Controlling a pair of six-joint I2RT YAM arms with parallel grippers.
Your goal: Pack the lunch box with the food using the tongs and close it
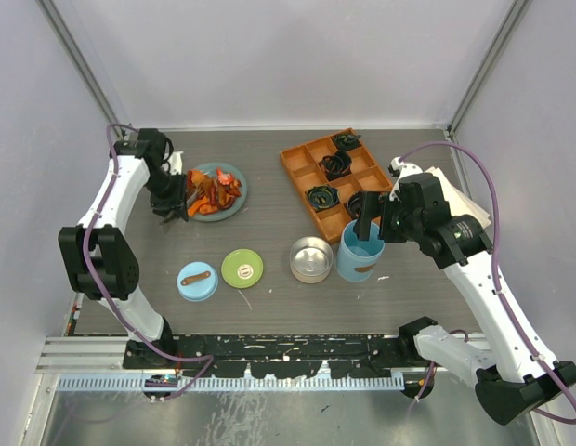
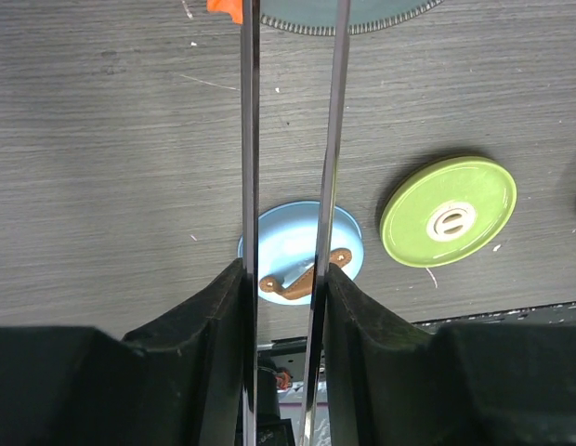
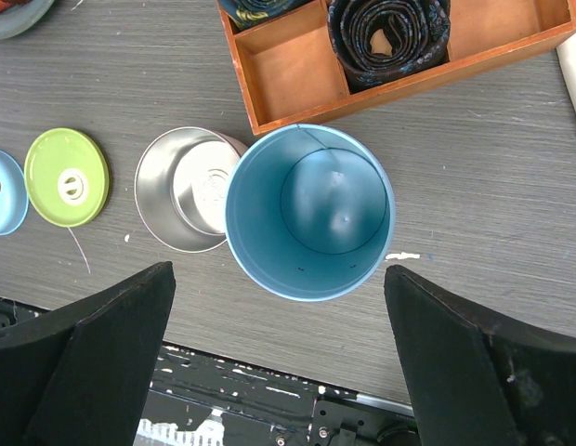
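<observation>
My left gripper [image 1: 173, 204] holds long metal tongs part open over the table, at the left edge of the grey plate [image 1: 229, 206] of carrots and other food pieces. In the left wrist view a blue lid [image 2: 279, 229] with a brown handle and a green lid [image 2: 469, 200] lie beyond the fingers. My right gripper is open above the blue cup [image 3: 334, 204], which stands beside the steel container [image 3: 163, 186].
An orange compartment tray [image 1: 302, 181] with dark rolled items is at the back right, and pale paper [image 1: 446, 186] lies behind the right arm. The front middle table holds a green lid, a steel container and a blue cup.
</observation>
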